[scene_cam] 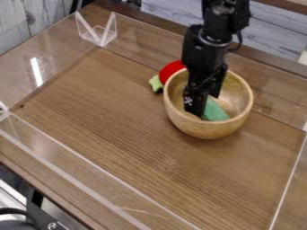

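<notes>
A wooden bowl (220, 125) sits right of centre on the table, with a teal-green object (214, 110) inside. My black gripper (198, 95) reaches down from the top into the bowl, open, its fingers beside the green object and partly over it. Behind the bowl's left side lie a red object (171, 68) and a small light-green piece (157, 84), partly hidden.
A clear acrylic holder (97, 30) stands at the back left. The wooden table (96, 126) is bare to the left of and in front of the bowl. A brown wooden rail runs along the back edge.
</notes>
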